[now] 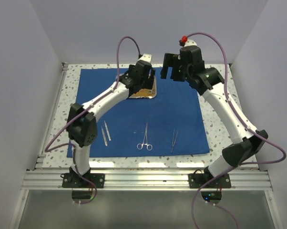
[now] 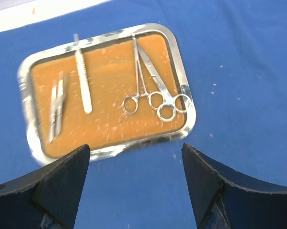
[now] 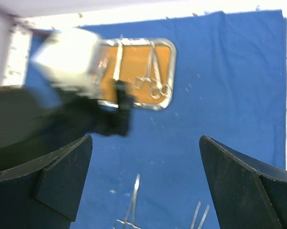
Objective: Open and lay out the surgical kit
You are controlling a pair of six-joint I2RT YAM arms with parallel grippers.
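Observation:
A metal tray (image 2: 185, 125) with an orange-brown bottom lies near the back of the blue cloth. In the left wrist view it holds scissors (image 2: 153, 74), a clamp (image 2: 137, 71), a scalpel-like handle (image 2: 83, 78) and tweezers (image 2: 57, 105). My left gripper is open over the cloth just in front of the tray, with nothing between its fingers. To the right of the tray, above the cloth's back part, my right gripper (image 1: 169, 66) hangs open and empty. The left arm blurs across part of the right wrist view.
On the cloth's front part lie two slim instruments (image 1: 105, 132) at left, a ring-handled clamp (image 1: 145, 138) in the middle and tweezers (image 1: 174, 140) at right. The blue cloth (image 1: 181, 105) is otherwise bare around its centre and right side.

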